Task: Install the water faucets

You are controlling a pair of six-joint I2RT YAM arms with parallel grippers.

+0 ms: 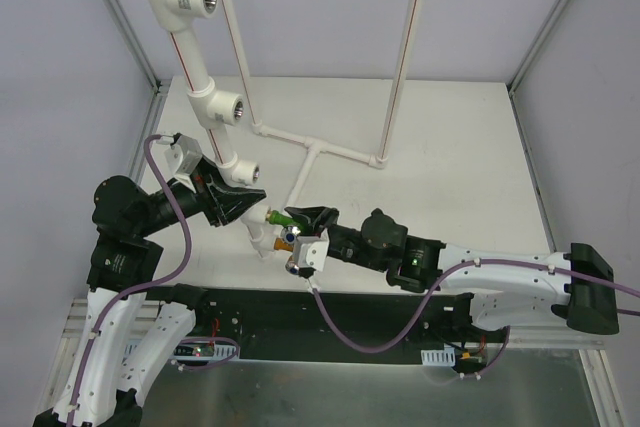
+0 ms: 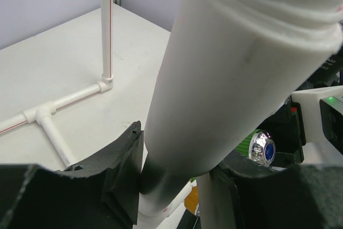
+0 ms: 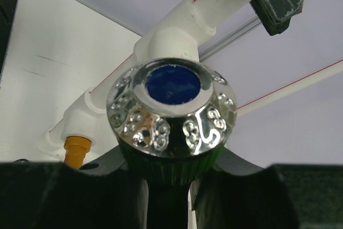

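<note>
A green faucet (image 1: 280, 218) with a chrome, blue-centred cap (image 3: 172, 85) is held by my right gripper, which is shut on it. Its green end meets the side opening of a white fitting on the upright pipe in the top view; how deep it sits cannot be told. The fingers of my left gripper are part open around the white upright pipe (image 2: 214, 79), one on each side. Lower down, an orange faucet (image 3: 76, 151) sits in another fitting; in the top view its chrome knob (image 1: 292, 267) shows below my right gripper.
Higher on the upright pipe, several side fittings (image 1: 226, 107) have openings facing right. Thin white pipes (image 1: 345, 153) run across the white board behind. The board's right half (image 1: 450, 177) is clear above my right arm.
</note>
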